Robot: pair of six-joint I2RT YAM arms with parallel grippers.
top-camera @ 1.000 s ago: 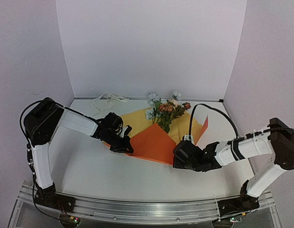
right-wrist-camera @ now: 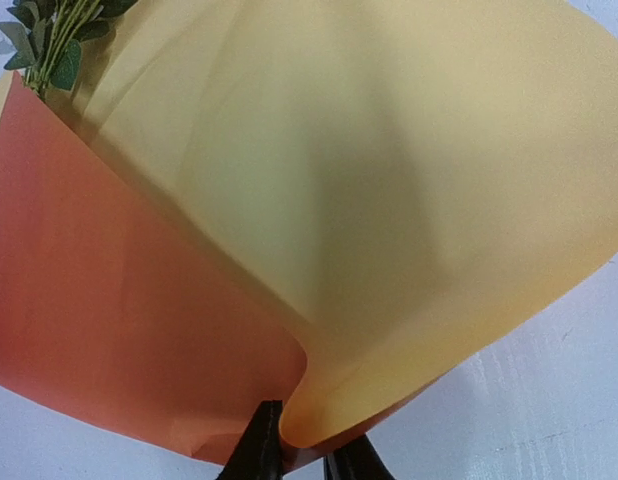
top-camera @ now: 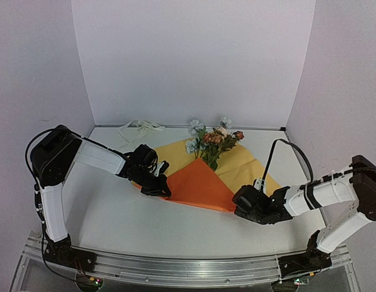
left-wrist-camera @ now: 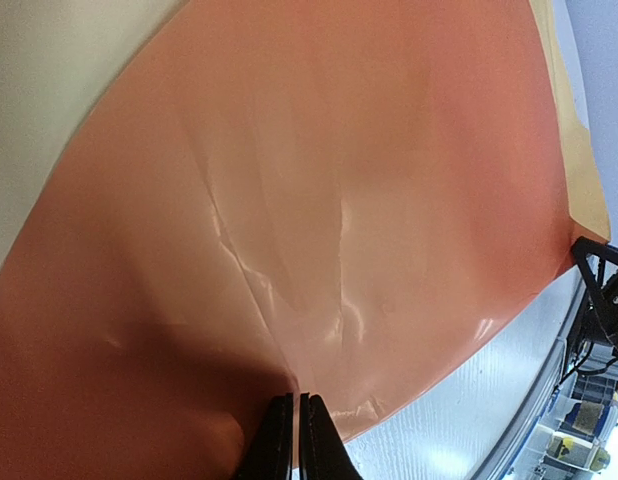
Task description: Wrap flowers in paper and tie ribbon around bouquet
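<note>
The bouquet point(top-camera: 215, 143) of pale blue and orange flowers lies with its stems on the yellow side of a wrapping sheet point(top-camera: 240, 164). The sheet's orange front flap point(top-camera: 197, 182) is folded up over the lower stems. At the flap's left end my left gripper is low, its fingers close together and shut against the orange paper; whether paper is pinched between them is hard to see. My right gripper stands at the flap's right end. Its fingers are apart, with the curled fold of the sheet between them.
A loose white ribbon point(top-camera: 139, 129) lies at the back left of the table. Bare white table point(top-camera: 157, 231) stretches along the front, and a metal rail point(top-camera: 188, 264) borders it. Walls close in both sides and the back.
My right gripper has moved to the right along the front edge. The sheet's right corner, which stood up showing orange, now lies lower with yellow showing. The left arm has stayed still.
</note>
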